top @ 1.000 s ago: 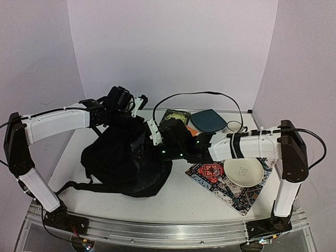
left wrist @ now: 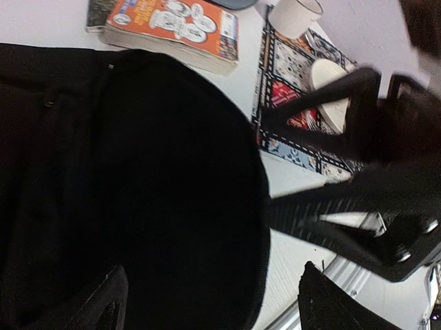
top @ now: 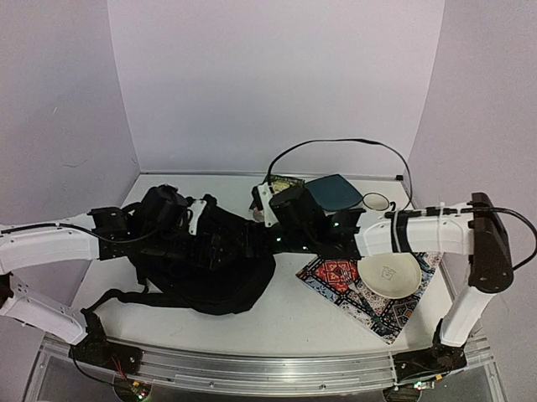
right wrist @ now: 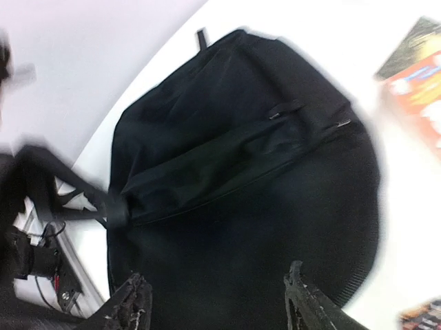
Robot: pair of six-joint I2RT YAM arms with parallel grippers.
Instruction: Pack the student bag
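The black bag (top: 214, 289) lies on the left half of the table, its fabric filling much of both wrist views. Over it my left gripper stands open, with fingers wide apart and nothing held between them. My right gripper is open too, above the bag's right part, its gap showing only black cloth below. In the left wrist view, the right gripper's parted fingers (left wrist: 289, 210) reach in beside the bag's edge. Behind the bag lies a thick orange book (left wrist: 172, 27), with a darker green book (top: 288, 181) next to it.
On the right, a patterned mat (top: 336, 280) carries a cream plate (top: 390, 275) and cutlery. A dark blue flat item (top: 333, 192) and a white mug (top: 376, 202) stand at the back. Both arms are close together over the bag; the front middle of the table is clear.
My left gripper has come forward and down over the bag from its back edge. The right gripper shifted right. The bag's opening looks flatter and less spread than a second ago.
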